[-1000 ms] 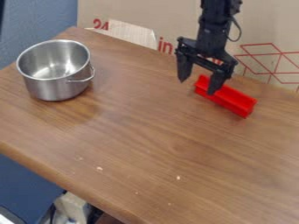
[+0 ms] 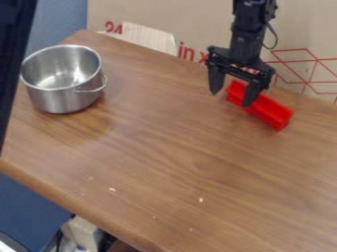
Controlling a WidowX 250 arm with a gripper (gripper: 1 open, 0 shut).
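Note:
My black gripper (image 2: 234, 85) hangs at the back right of the wooden table, its fingers apart, just over the left end of a red rectangular block (image 2: 269, 111). The block lies angled on the tabletop, its upper end partly hidden behind the gripper. Whether a finger touches it is unclear.
A steel pot (image 2: 59, 89) with a wire handle stands at the left. The table (image 2: 168, 182) is clear through the middle and front. Cardboard with red print backs the far edge, and the table's left edge drops to a blue surface.
The gripper has shifted slightly right over the red block. The pot looks unmoved, but the block has shifted slightly right.

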